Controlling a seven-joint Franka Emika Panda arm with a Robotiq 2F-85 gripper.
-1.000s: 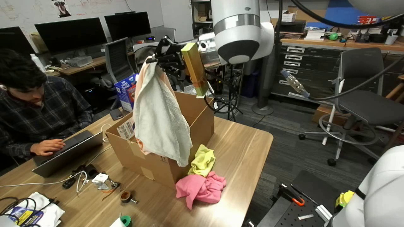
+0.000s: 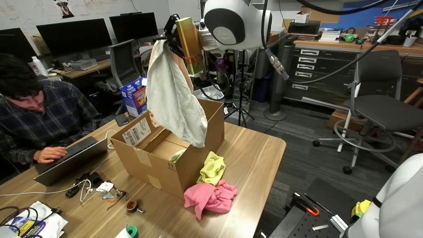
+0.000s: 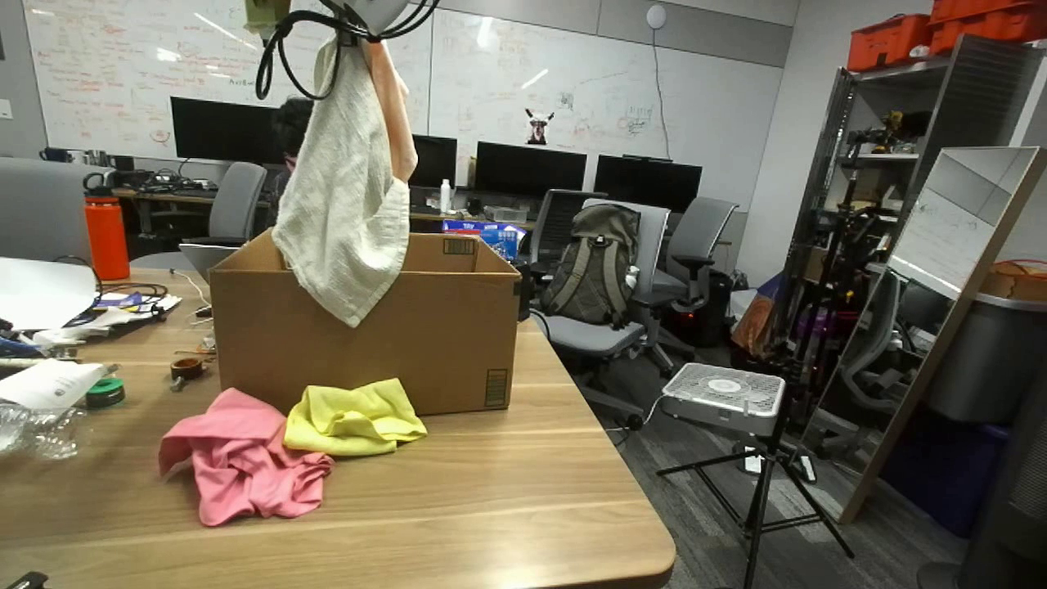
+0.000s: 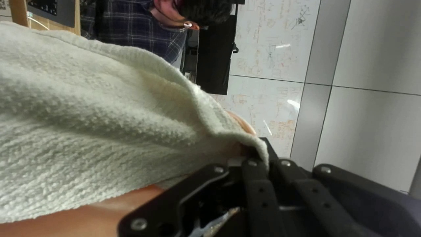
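Observation:
High over the cardboard box, my gripper is shut on a pale white towel at its upper corner. In exterior view 2 the white towel drapes down in front of the box wall, with a peach-coloured cloth hanging behind it. The towel covers much of the wrist view and runs into the fingertips there. The open cardboard box stands on the table, a bit of light greenish cloth inside. Beside the box lie a yellow cloth and a pink cloth, crumpled and touching.
A seated person works at a laptop left of the box. Cables, a tape roll and small parts clutter the near left of the table. Bare tabletop lies right of the cloths.
My gripper has risen and moved slightly left in exterior view 1, carrying the white towel. Its lower end hangs higher, uncovering more of the box. The yellow and pink cloths have stayed put.

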